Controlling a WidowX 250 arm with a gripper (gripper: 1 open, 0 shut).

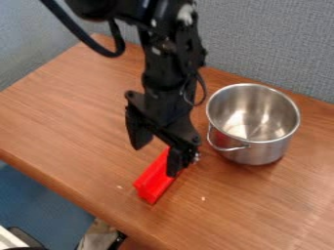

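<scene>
My black gripper (162,139) hangs over the middle of the wooden table (65,107), its fingers spread open. A red elongated object (154,183) lies on the table just below and in front of it, its far part hidden behind the gripper. I cannot tell whether the fingertips touch it. A steel pot (261,132) with a wire handle stands to the right of the gripper, close beside it.
The table's left and front edges border a blue floor at lower left, with some pale clutter at the bottom. The table is clear left of the gripper and at front right. A grey wall runs behind.
</scene>
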